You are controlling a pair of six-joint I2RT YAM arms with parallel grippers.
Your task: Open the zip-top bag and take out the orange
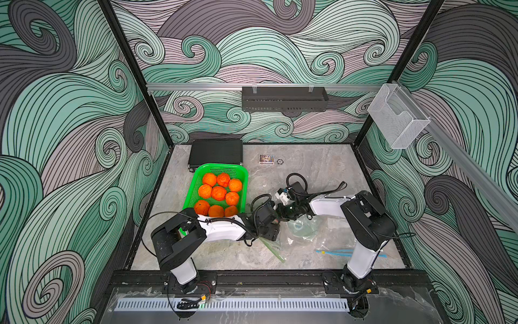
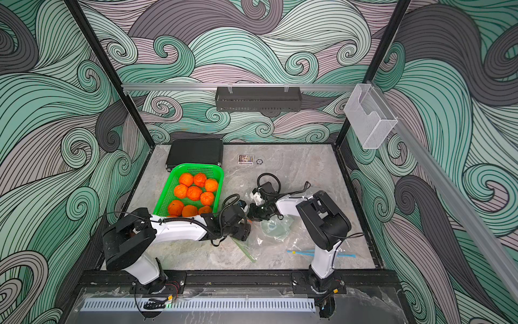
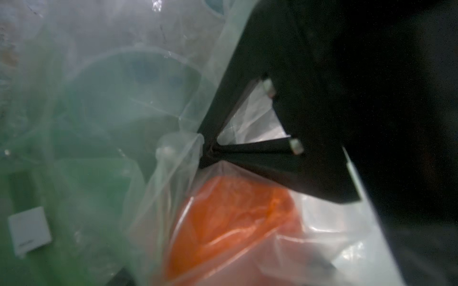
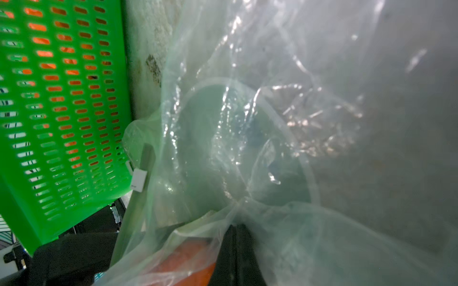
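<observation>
The clear zip top bag (image 4: 205,157), with a round greenish patch, lies on the table between my arms. Through its film an orange (image 3: 229,214) shows low in the left wrist view; a patch of it (image 4: 188,257) also appears low in the right wrist view. A white slider tab (image 4: 138,180) sits on the bag's green zip strip. My right gripper is shut just beside the orange. Film gathers in creases at its tips; whether any is pinched is unclear. My left gripper (image 1: 275,226) is at the orange, its fingers mostly hidden by fruit and film.
A green basket (image 1: 246,186) of several oranges stands left, partly under my left arm. Behind it is a black case (image 1: 215,154). A blue strip (image 1: 340,252) lies front right. The back right table is clear.
</observation>
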